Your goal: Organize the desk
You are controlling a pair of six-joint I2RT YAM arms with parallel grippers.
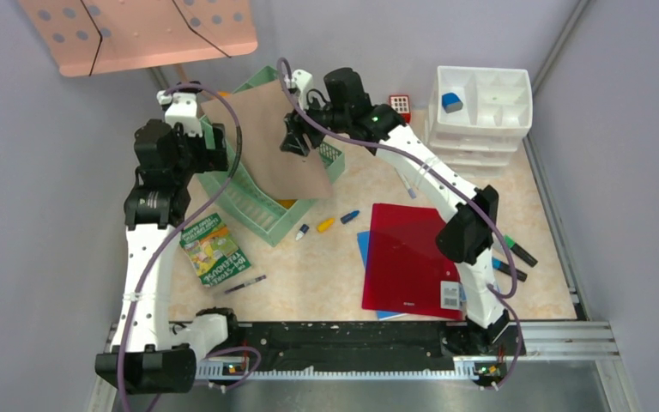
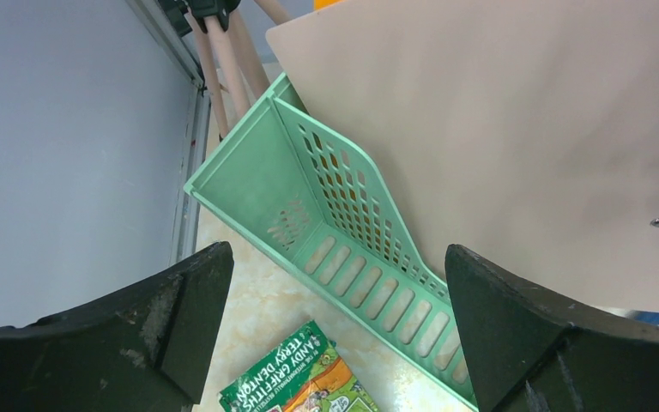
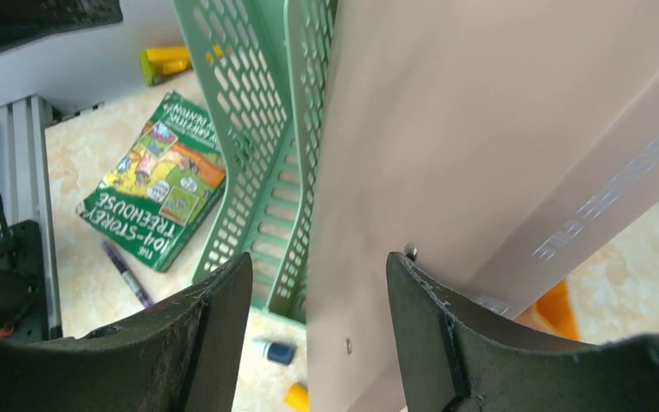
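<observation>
A green file rack stands at the back left, turned at an angle. In it leans a brown folder, its sheet rising above the dividers. My right gripper is open over the folder's right side; the right wrist view has the brown folder behind the spread fingers. My left gripper stands open over the rack's left side, and between its fingers the green rack, the table and part of the green-covered book show beyond. A green-covered book lies flat left of the rack, near a pen.
Crayon-like pieces, including a yellow one, lie before the rack. A red folder covers a blue one at front right, with dark markers beside it. White drawers and a red calculator-like box stand behind. A pink board overhangs the back left.
</observation>
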